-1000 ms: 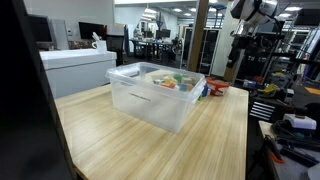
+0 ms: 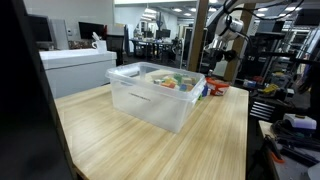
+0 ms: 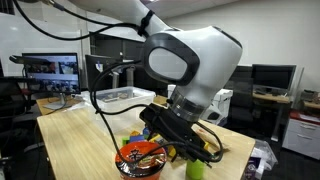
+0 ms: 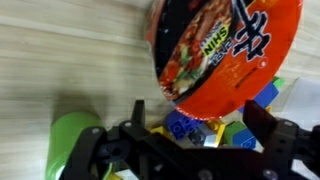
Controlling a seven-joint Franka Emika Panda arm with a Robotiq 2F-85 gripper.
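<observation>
An orange-red bowl [image 4: 232, 80] with a dark printed label fills the upper middle of the wrist view, with a colourful noodle picture on its closed lid. My gripper is open, its two black fingertips apart at the bottom of that view; the bowl's lower edge lies just beyond the gap. In exterior view 2 the same bowl [image 3: 140, 162] stands at the near side of the table, and the big arm holds the gripper above the table just behind it, to the right. From exterior view 1, the gripper [image 2: 222, 66] is above the red bowl [image 2: 217, 88] at the table's far end.
A green cylinder [image 4: 75, 145] stands left of the gripper in the wrist view. Colourful blocks [image 4: 185, 125] lie close under the bowl's edge. A clear plastic bin [image 2: 150, 98] holding several items sits mid-table. The wooden surface [image 2: 130, 150] in front of the bin is free.
The arm at the far end has come down, bringing my gripper lower towards the bowl. The bin and bowl look unmoved.
</observation>
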